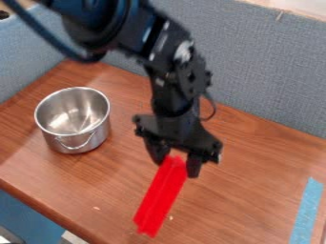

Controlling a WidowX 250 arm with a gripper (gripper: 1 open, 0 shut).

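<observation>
The black gripper (pixel 174 157) is in the middle of the view, pointing down at the upper end of a long red bar (pixel 160 195) that slants toward the front. Its fingers are at that end; whether they grip it is hard to tell, as the arm is slightly blurred. A steel pot (pixel 72 120) stands to the left of the gripper.
A light blue strip (pixel 306 213) lies at the right edge of the wooden table (pixel 235 205). Grey padded walls (pixel 254 67) bound the back and left. The table is otherwise clear right of the red bar.
</observation>
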